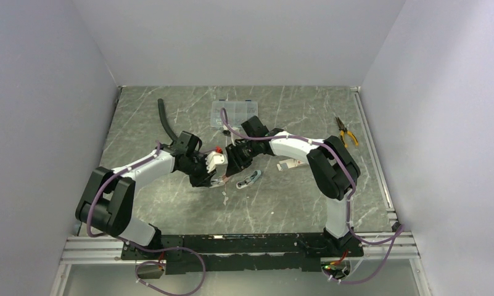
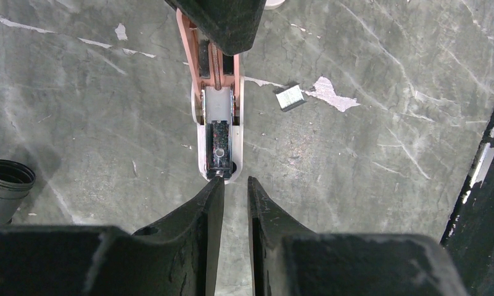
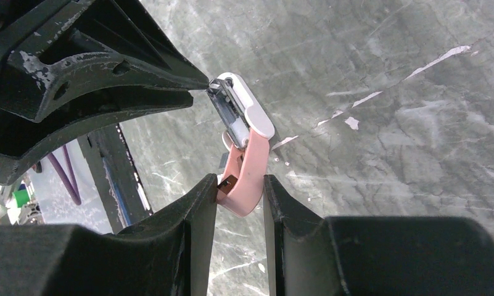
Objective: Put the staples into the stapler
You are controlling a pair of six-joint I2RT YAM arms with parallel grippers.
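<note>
A pink and white stapler point(image 2: 218, 102) lies opened out, its metal magazine point(image 2: 219, 148) exposed. My right gripper is shut on the pink handle point(image 3: 249, 176) at the rear end. At the other end, my left gripper is part open, its fingertips point(image 2: 214, 185) a little apart beside the stapler's front tip. No object shows between them. In the right wrist view those left fingers point(image 3: 170, 79) reach the magazine's end; contact is hard to judge. A short strip of staples point(image 2: 290, 97) lies on the table beside the stapler.
A second slim white and teal item point(image 1: 249, 179) lies close by the right gripper. A clear divided case point(image 1: 234, 111), a black tube point(image 1: 164, 117), a small white box point(image 1: 289, 164) and yellow-handled pliers point(image 1: 347, 132) sit farther out. The front table area is clear.
</note>
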